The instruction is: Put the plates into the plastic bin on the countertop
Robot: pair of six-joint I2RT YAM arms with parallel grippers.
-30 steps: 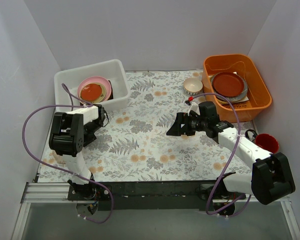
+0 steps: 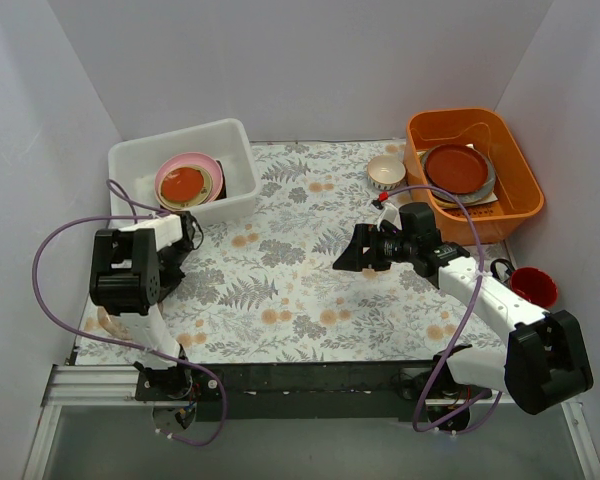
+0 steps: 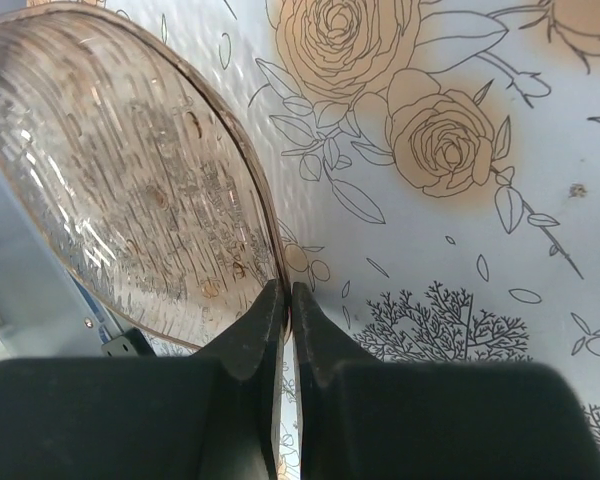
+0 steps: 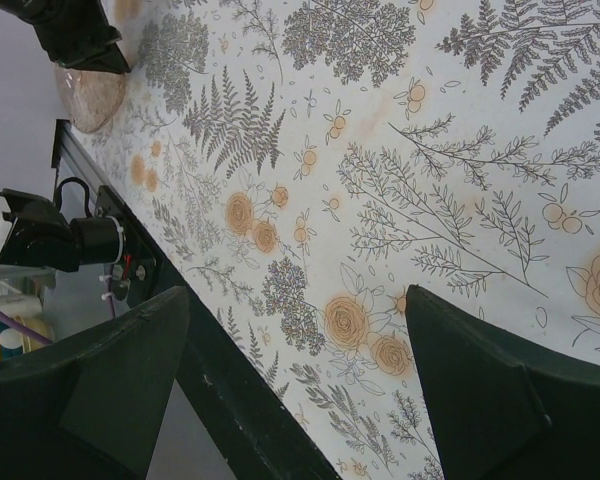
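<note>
A clear brownish plate (image 3: 130, 180) fills the upper left of the left wrist view, tilted over the patterned countertop. My left gripper is shut on its rim. From above, most of this plate (image 2: 106, 321) is hidden under the left arm, at the counter's front left. A white plastic bin (image 2: 237, 150) stands at the back left with pink, yellowish and red-orange plates (image 2: 183, 184) inside. At the right, an orange bin (image 2: 520, 190) holds a red-brown plate (image 2: 456, 168) on grey ones. My right gripper stands open and empty above bare countertop.
A pale bowl (image 2: 386, 172) sits at the back beside the orange bin, and a red cup (image 2: 533, 287) is at the right behind the right arm. The middle of the countertop (image 2: 280, 260) is clear. Walls close in the left, back and right.
A second ago the left gripper was open around the clear plate's edge. It has since moved slightly left. The right arm has hardly moved.
</note>
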